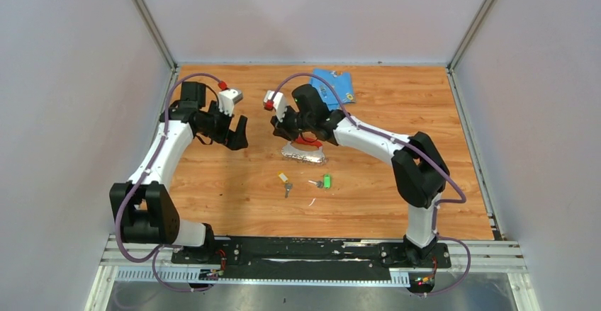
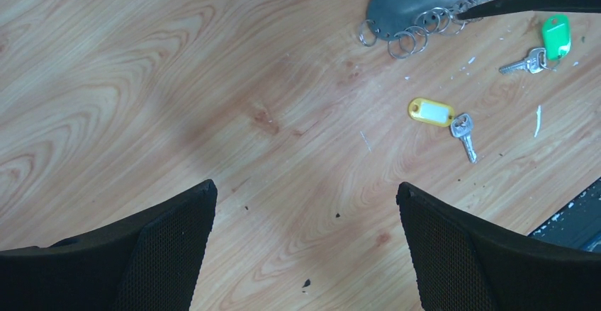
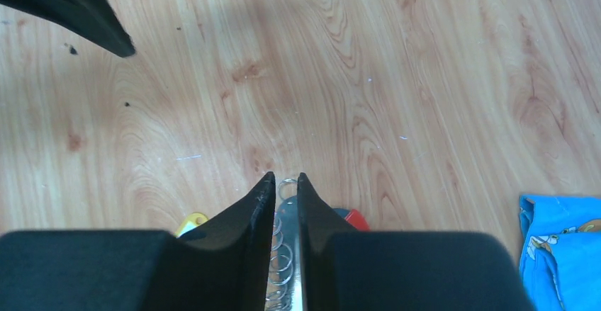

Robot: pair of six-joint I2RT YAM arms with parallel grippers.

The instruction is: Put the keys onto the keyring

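A crescent-shaped keyring holder [image 1: 303, 154] with a red part lies mid-table; several small metal rings [image 2: 407, 44] line its edge in the left wrist view. In front of it are a yellow tag [image 2: 431, 111] touching a key [image 2: 462, 128], and a green tag [image 2: 556, 37] with a key [image 2: 530, 61] on a small ring. My right gripper is above the holder, its fingers a narrow gap apart and nothing seen held. From this side the holder is partly hidden by those fingers. Wide open and empty, my left gripper hovers over bare wood to the left.
A folded blue cloth [image 1: 332, 90] lies at the back, right of centre. White strips such as the scrap [image 2: 538, 121] lie near the keys. Bare table [image 1: 397, 105] spreads across the right side and the left front.
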